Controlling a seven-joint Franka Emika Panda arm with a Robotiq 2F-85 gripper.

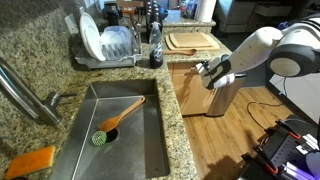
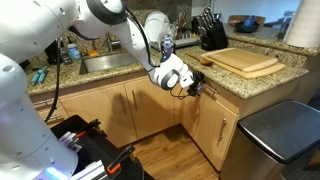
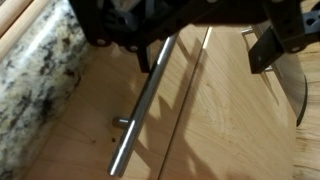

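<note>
My gripper is at the upper front of a light wooden cabinet, just under the countertop edge. A straight metal bar handle runs along a drawer front in the wrist view, passing up beneath the left finger. The dark fingers stand wide apart at the top of that view, so the fingers are open. The upper end of the handle is hidden behind the gripper, and I cannot tell whether a finger touches it. The drawer front looks flush with the cabinet.
Speckled granite countertop borders the handle closely. Wooden cutting boards lie on the counter above, with a dark bottle nearby. A sink holds an orange-handled brush. A grey bin stands beside the cabinet; the floor in front is clear.
</note>
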